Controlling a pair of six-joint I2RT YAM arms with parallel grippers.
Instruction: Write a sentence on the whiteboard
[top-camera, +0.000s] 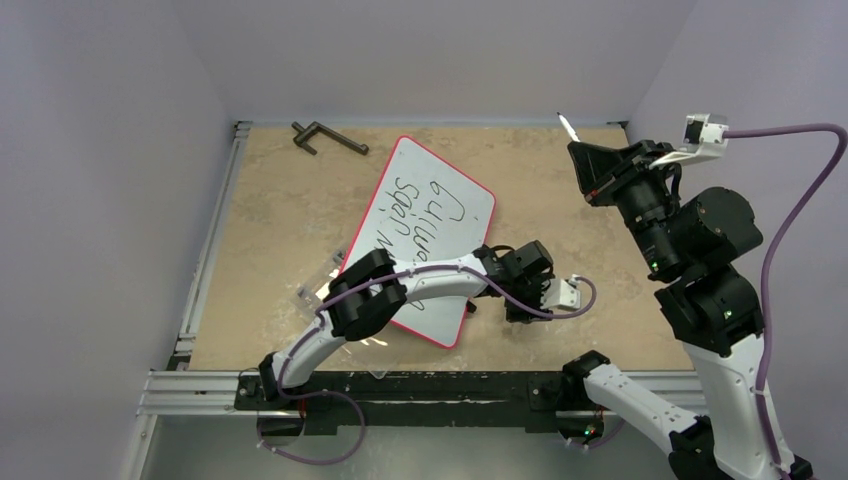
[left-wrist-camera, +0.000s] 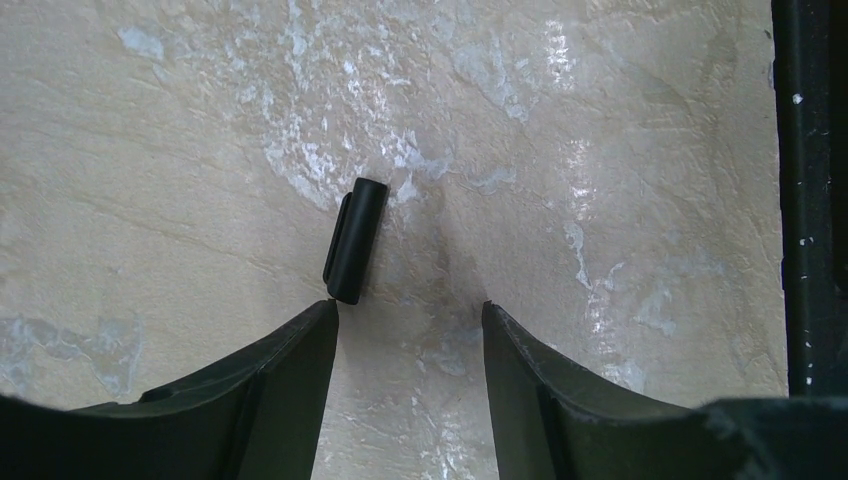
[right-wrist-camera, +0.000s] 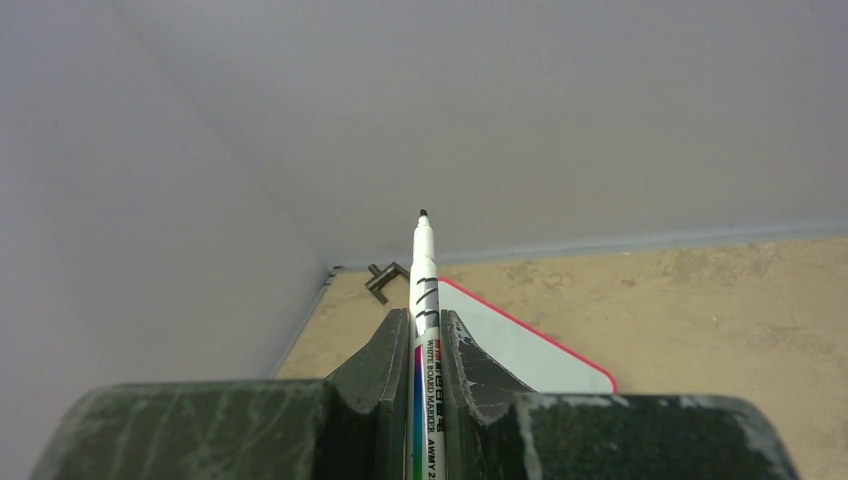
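A white marker (right-wrist-camera: 425, 300) with its dark tip bare points upward; my right gripper is shut on it, well above the table on the right. The red-rimmed whiteboard (top-camera: 455, 210) lies slanted on the table and bears black handwriting (top-camera: 415, 215), partly covered by my left arm. In the left wrist view a black marker cap (left-wrist-camera: 358, 240) lies on the table. My left gripper is open over the table just right of the board, its fingertips short of the cap, which sits nearer the left finger (left-wrist-camera: 290, 380).
A dark angled bracket (top-camera: 330, 137) lies at the back left of the table. Beside the board's left edge is some clear plastic (top-camera: 315, 285). A black rail (top-camera: 440, 388) borders the table's front. Bare tabletop (top-camera: 590, 260) extends on the right.
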